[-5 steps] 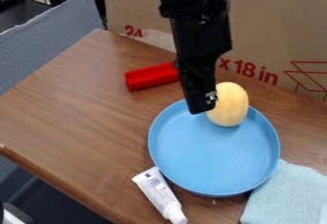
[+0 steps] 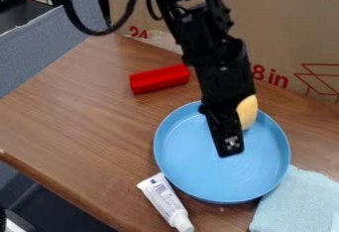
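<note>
My black gripper (image 2: 228, 143) is lowered over the blue plate (image 2: 209, 178), its tip pointing down near the plate's upper middle. It looks shut, with nothing visible between its fingers. A pale yellow rounded object (image 2: 247, 109) at the plate's back edge is partly hidden behind the gripper.
A red block (image 2: 159, 77) lies at the back, in front of a cardboard box (image 2: 291, 38). A white tube (image 2: 165, 201) lies at the front, and a light blue cloth (image 2: 298, 206) at the right. The wooden table's left part (image 2: 73, 117) is clear.
My gripper has moved down and to the right, over the plate, and now covers much of the yellow object.
</note>
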